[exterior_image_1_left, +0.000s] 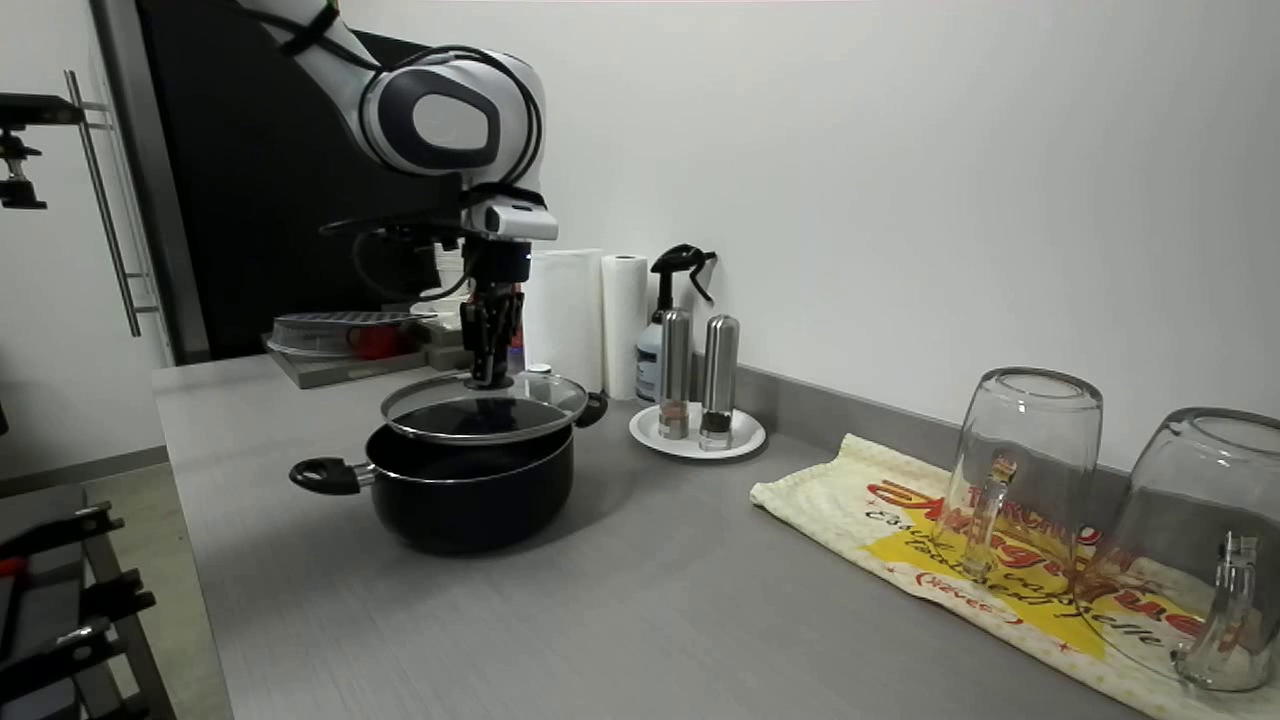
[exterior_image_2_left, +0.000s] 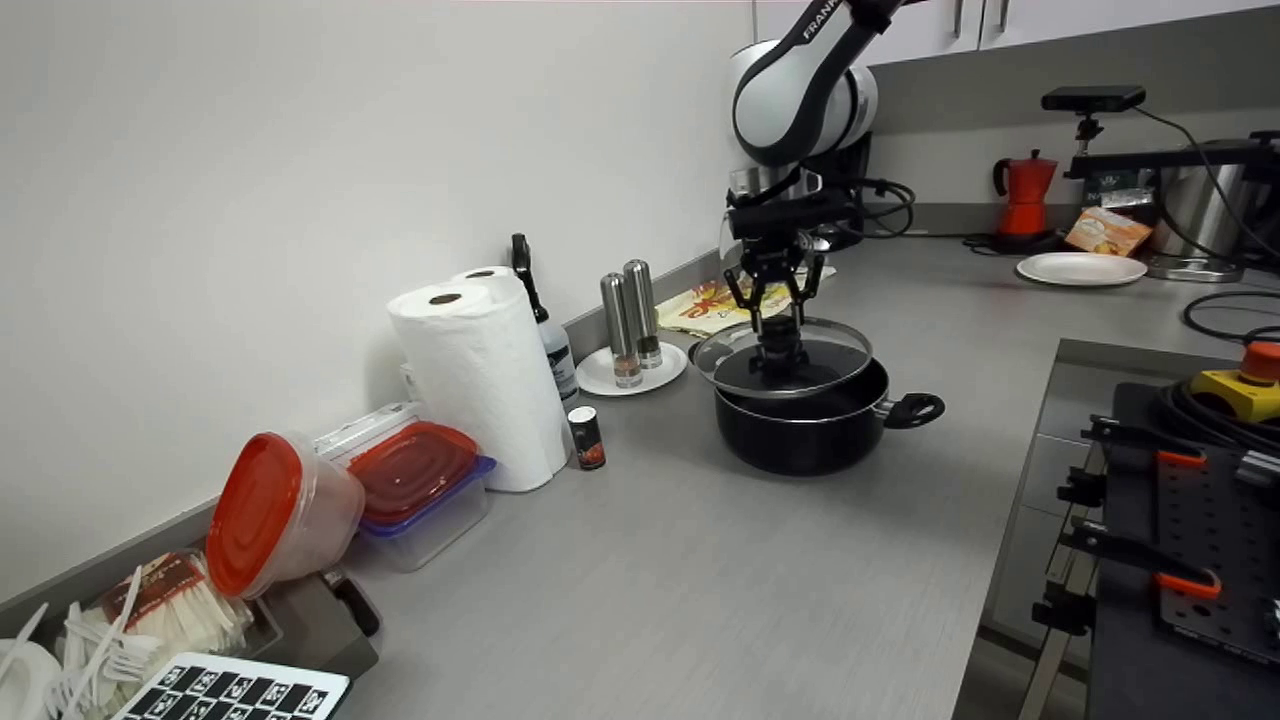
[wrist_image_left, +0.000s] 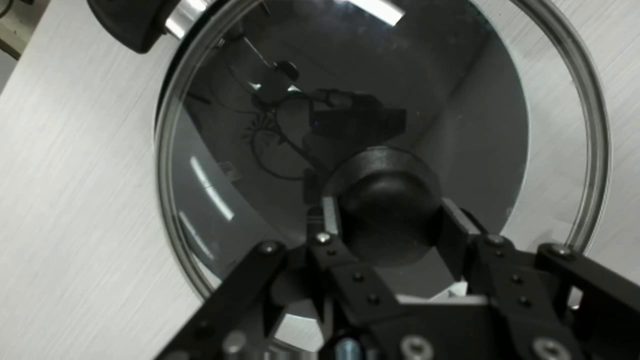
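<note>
A glass lid (exterior_image_1_left: 432, 414) with a metal rim hangs over the black pot (exterior_image_1_left: 474, 498), roughly level. In exterior view 1 a dark gap shows between lid and pot at the front; whether they touch at the back cannot be told. My gripper is shut on the lid's round black knob (wrist_image_left: 387, 192), one finger on either side of it. Exterior view 2 shows the lid (exterior_image_2_left: 768, 382) shifted somewhat left of the pot (exterior_image_2_left: 798, 438), whose right rim and inside stay uncovered.
Behind the pot stand paper towel rolls (exterior_image_2_left: 486, 372), a spray bottle (exterior_image_1_left: 650, 354) and a white plate (exterior_image_1_left: 738, 442) with two grinders. Upturned glass mugs (exterior_image_1_left: 1020, 468) rest on a cloth (exterior_image_1_left: 840, 490). The counter (exterior_image_1_left: 600, 612) in front is clear.
</note>
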